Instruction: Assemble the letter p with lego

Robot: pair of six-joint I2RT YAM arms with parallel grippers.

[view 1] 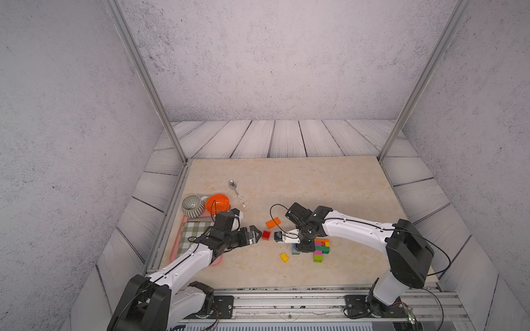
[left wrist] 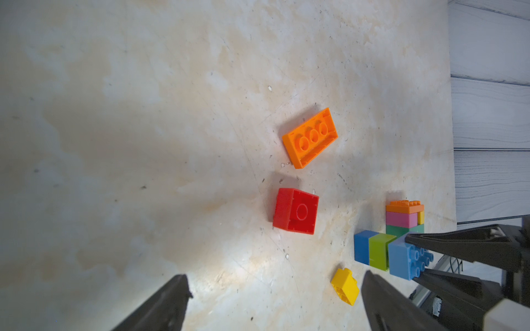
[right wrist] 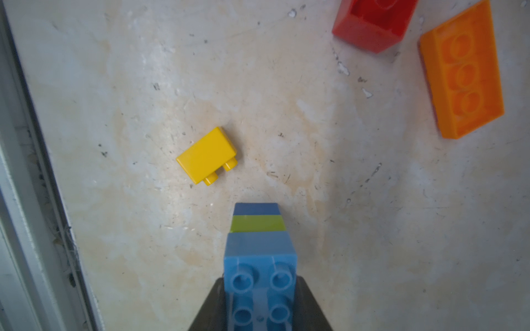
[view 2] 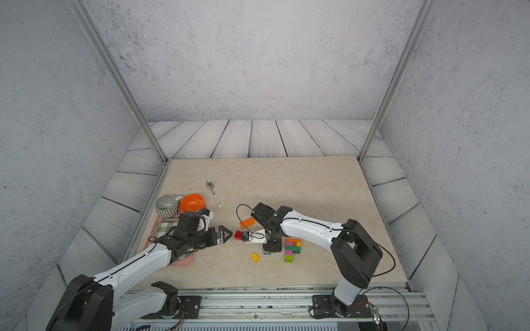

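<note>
My right gripper is shut on the light blue brick [right wrist: 260, 245] of a short stack, with a green brick [right wrist: 257, 223] and a dark blue brick [right wrist: 256, 208] beyond it in line. To the right of that stack in the top left view stands a multicoloured build [view 1: 318, 254] of pink, green, orange and yellow bricks, partly covered by the right arm. My left gripper hangs open with nothing between its fingers. Loose on the table lie a red brick [left wrist: 295, 210], an orange brick [left wrist: 310, 138] and a small yellow brick [left wrist: 345, 286].
At the left are an orange bowl [view 2: 192, 203], a striped cup [view 2: 166, 206] and a pink tray [view 1: 175, 246] with a checked cloth. A spoon [view 1: 236, 192] lies behind them. The table's back half is mostly clear.
</note>
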